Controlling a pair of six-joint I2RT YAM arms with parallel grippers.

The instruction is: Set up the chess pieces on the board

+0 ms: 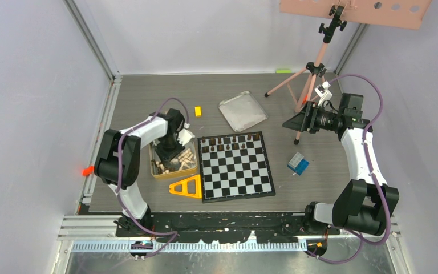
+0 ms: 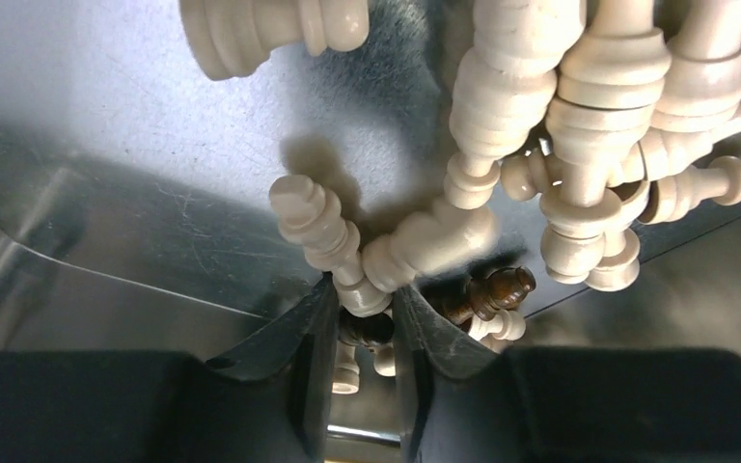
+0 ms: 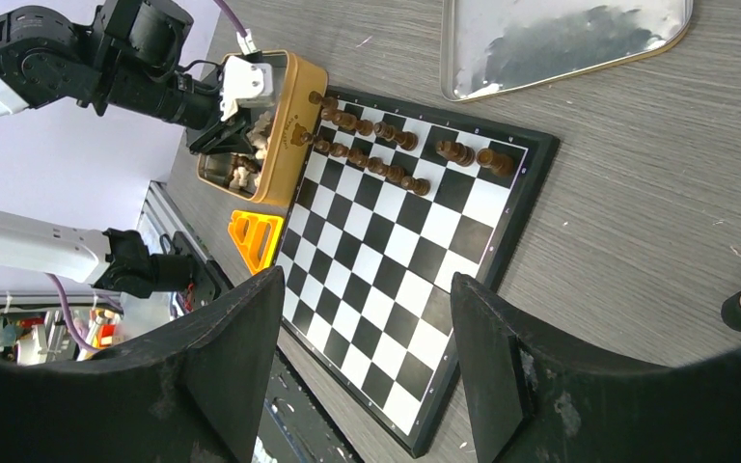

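Note:
The chessboard (image 1: 236, 171) has dark pieces (image 3: 453, 151) standing on its far rows. Left of it is a metal tin (image 1: 174, 174) of loose cream pieces (image 2: 579, 154) and some dark ones. My left gripper is down inside the tin, its fingers partly apart around the base of a lying cream piece (image 2: 309, 217), with a dark piece below; whether it grips is unclear. My right gripper stands open and empty above the table right of the board, looking over it.
An empty tray (image 1: 243, 111) lies behind the board. A yellow triangle (image 1: 185, 192), small yellow block (image 1: 198, 111) and blue box (image 1: 297, 165) lie nearby. A pink tripod (image 1: 318, 54) stands at the back right.

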